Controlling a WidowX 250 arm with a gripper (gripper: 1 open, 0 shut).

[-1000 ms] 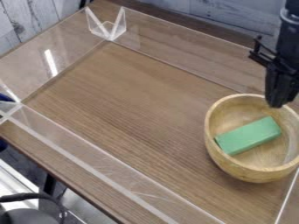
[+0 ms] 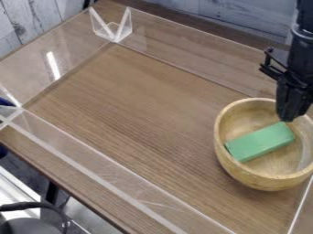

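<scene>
A round wooden bowl stands at the right of the table, with a green rectangular block lying inside it, tilted diagonally. My gripper is at the right edge, pointing down over the bowl's back part, above and behind the green block. It is shut, with nothing visible between its fingertips.
The wooden table is mostly bare to the left of the bowl. A clear angular object is at the back left. A dark curved object shows at the lower left corner, off the table.
My gripper has moved down slightly toward the bowl. The bowl and the green block look unchanged.
</scene>
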